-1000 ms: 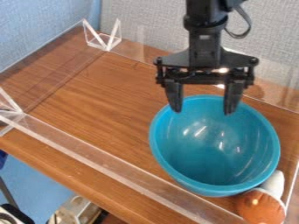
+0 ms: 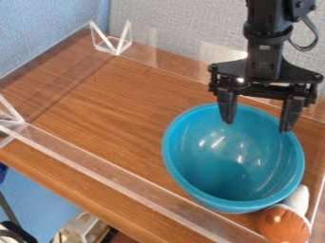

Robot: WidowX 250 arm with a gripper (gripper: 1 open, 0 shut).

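My black gripper (image 2: 258, 109) hangs over the back part of a large blue bowl (image 2: 222, 166), its fingers open with nothing between them. The bowl is empty and sits on the right of the wooden table. At the bowl's front right are an orange-brown round object (image 2: 282, 225), partly cut off at the frame's edge, and a white object.
The left and middle of the table are clear. Clear plastic corner pieces (image 2: 110, 38) stand at the back left and left edge, with a clear strip along the front. A grey wall rises behind.
The gripper has moved right. The bowl and other objects have not visibly moved.
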